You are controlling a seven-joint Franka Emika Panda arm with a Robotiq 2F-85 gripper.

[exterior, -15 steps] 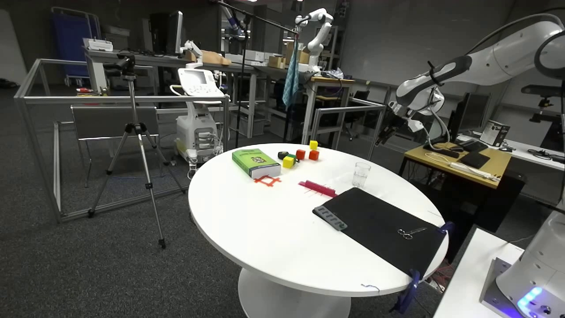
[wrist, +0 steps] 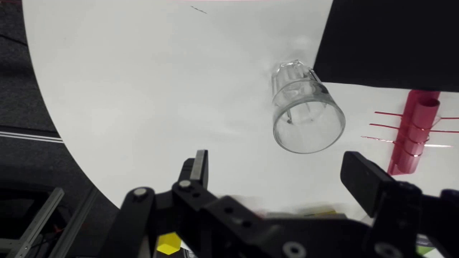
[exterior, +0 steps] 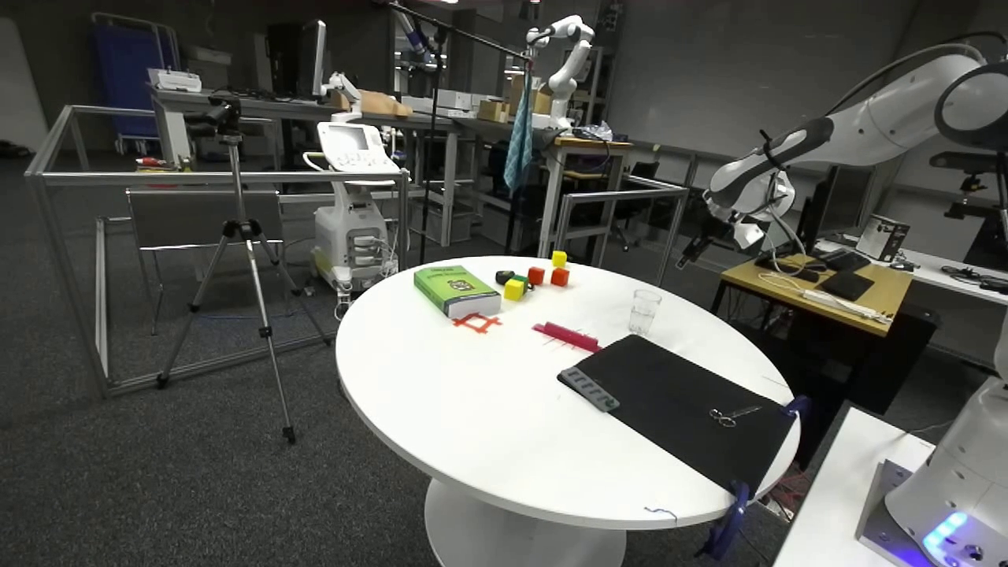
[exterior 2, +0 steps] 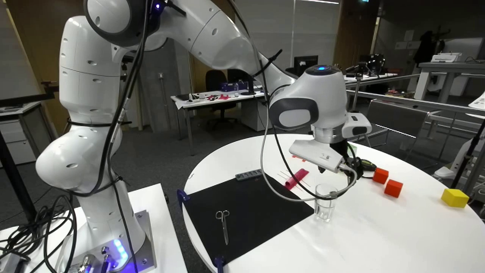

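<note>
My gripper stands open above the table, with nothing between its fingers. In the wrist view, a clear drinking glass (wrist: 279, 101) rises beyond the fingertips, its round rim toward the camera. The glass (exterior: 643, 312) is upright at the edge of the black mat in exterior view 1, and my gripper (exterior: 694, 250) hangs in the air to its upper right, apart from it. Exterior view 2 has the same glass (exterior 2: 324, 210) beside the mat's corner, a cable crossing in front of it; the fingers there are mostly hidden behind the hand.
A black mat (exterior 2: 245, 214) carries scissors (exterior 2: 223, 223). Near it lie a pink-red holder (wrist: 415, 133) with thin red strands and a grey strip (exterior: 588, 388). Red cubes (exterior 2: 393, 188), a yellow cube (exterior 2: 454, 198) and a green book (exterior: 458, 288) are farther off. The table's front left (exterior: 435, 406) is clear.
The arm's hand has shifted slightly and tilted, with its fingers a little lower and to the right in exterior view 1. The glass and the other table objects have not moved.
</note>
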